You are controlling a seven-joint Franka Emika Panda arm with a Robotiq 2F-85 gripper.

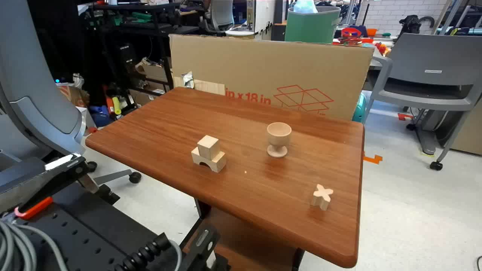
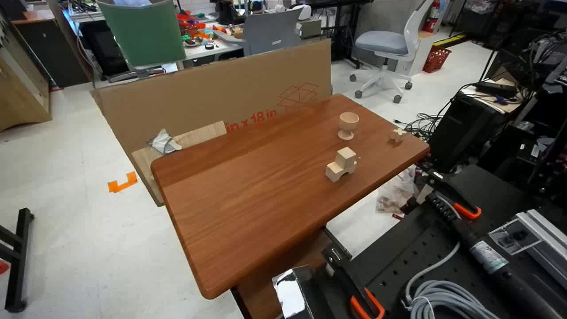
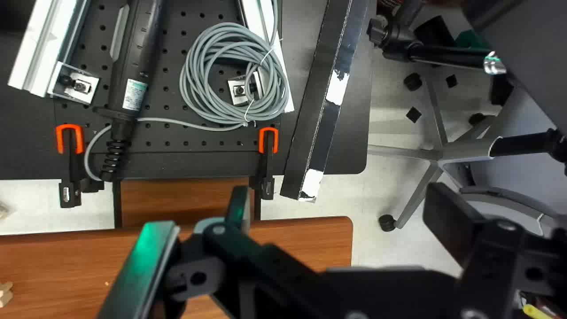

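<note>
My gripper shows only in the wrist view, above the table's edge, its fingers wide apart and nothing between them. On the brown table a pale wooden cube rests on an arch-shaped block. A wooden goblet-like cup stands upright, apart from that stack. Nearer one end of the table is an X-shaped wooden block. The second exterior view also has the cup, the cube and the X-shaped block. Part of a wooden piece enters the wrist view's left edge; which one, I cannot tell.
A cardboard panel stands along one long side of the table. Opposite is a black perforated bench with coiled grey cable and orange-handled clamps. The table half away from the blocks is bare.
</note>
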